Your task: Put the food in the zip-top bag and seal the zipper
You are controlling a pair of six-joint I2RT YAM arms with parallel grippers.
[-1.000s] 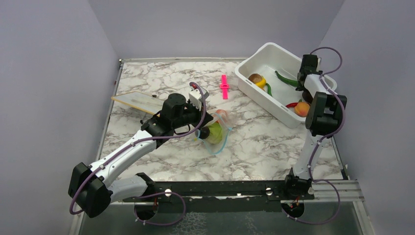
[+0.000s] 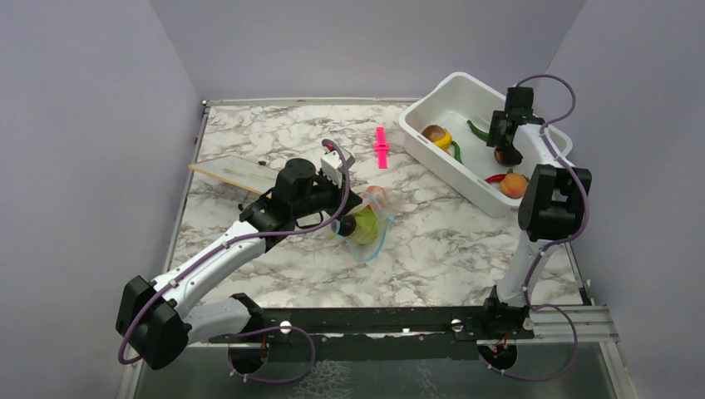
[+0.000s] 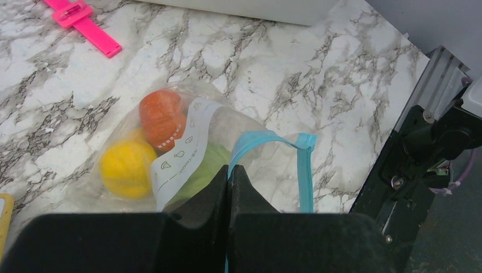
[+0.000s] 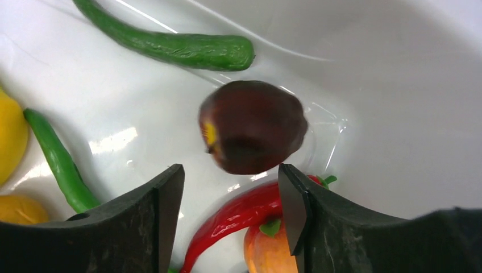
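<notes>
The dark red-brown fruit (image 4: 253,125) lies just beyond the tips of my right gripper. That gripper is open, and the fruit, slightly blurred, stands clear of both fingers inside the white bin (image 2: 449,170). My left gripper is shut on the blue rim of the clear zip top bag (image 3: 306,176). The bag's mouth gapes. Through its film I see an orange-red item (image 3: 162,118), a yellow one (image 3: 128,169) and something green (image 3: 207,168); the top view adds a dark round item (image 2: 347,224) near the mouth.
The bin also holds green peppers (image 4: 187,50), a red chili (image 4: 233,215), an orange fruit (image 2: 513,185) and yellow food (image 2: 443,143). A pink slider (image 2: 381,148) and a yellow-edged board (image 2: 237,173) lie on the marble table. Table between bag and bin is clear.
My right gripper has moved leftward in the bin. The left arm and bag stayed still.
</notes>
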